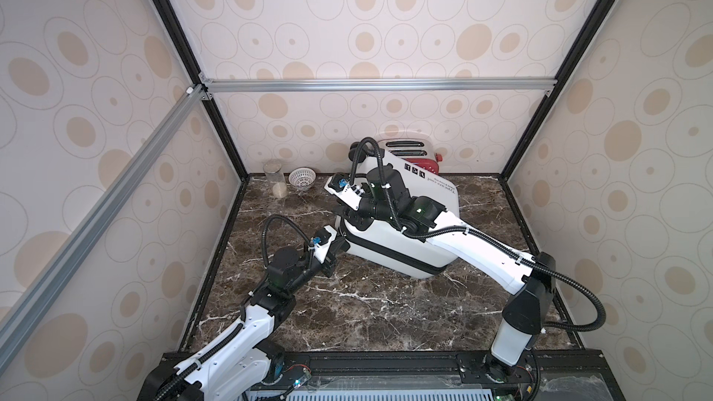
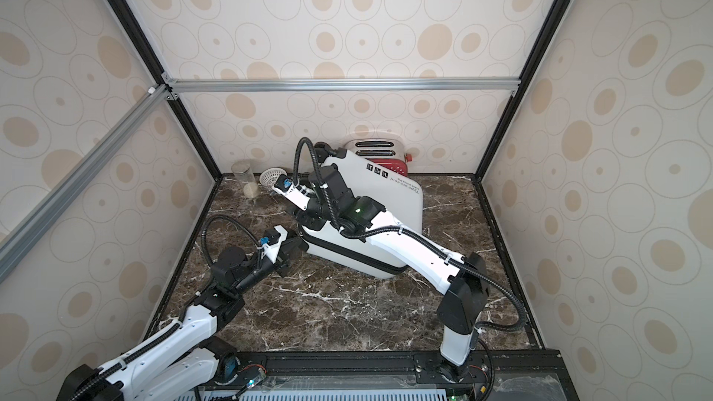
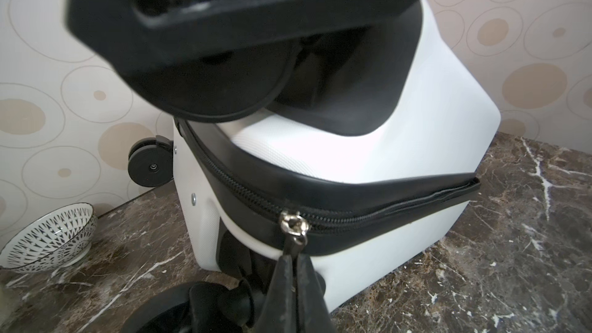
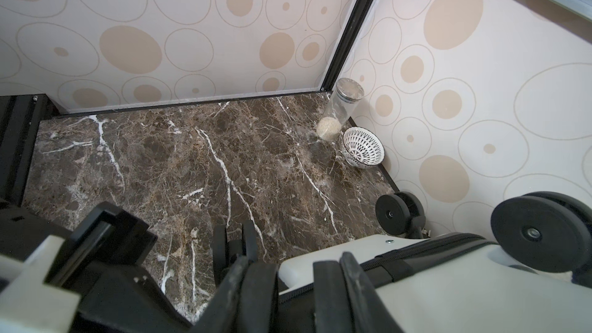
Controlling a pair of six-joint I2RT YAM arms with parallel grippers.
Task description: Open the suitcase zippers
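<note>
A white hard-shell suitcase [image 1: 404, 260] with black zipper band lies on the marble table. In the left wrist view the metal zipper slider [image 3: 294, 225] sits on the band [image 3: 394, 200]; my left gripper is shut with its tips at the pull tab below the slider. Whether the tab is pinched is hard to tell. My right gripper is over the suitcase's upper edge, its fingers close around the black banded edge; what exactly lies between them is hidden.
A red toaster [image 1: 423, 159] stands behind the suitcase. A glass jar [image 1: 274, 178] and patterned bowl [image 1: 301, 179] stand at the back left. Table space is clear in front of the suitcase. Walls enclose the back and sides.
</note>
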